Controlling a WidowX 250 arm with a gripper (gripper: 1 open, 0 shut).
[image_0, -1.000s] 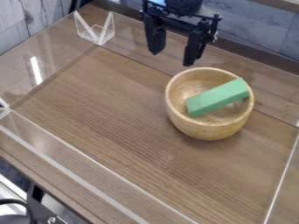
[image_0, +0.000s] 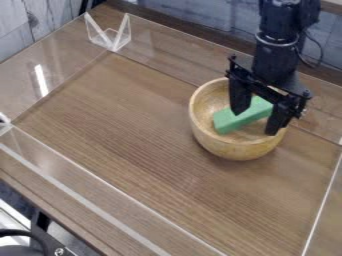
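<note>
My black gripper (image_0: 267, 100) reaches down from the top right over a tan bowl (image_0: 221, 148), its fingers open and spread either side of a green rectangular block (image_0: 230, 116) that lies tilted in the bowl. Part of the block is hidden behind the gripper.
A wooden tabletop (image_0: 107, 170) fills the view, with wide clear space left and front. A small clear V-shaped stand (image_0: 110, 35) stands at the back left. A dark object (image_0: 20, 245) shows at the bottom-left corner.
My gripper has come right and down from above the back middle to over the bowl and the green block.
</note>
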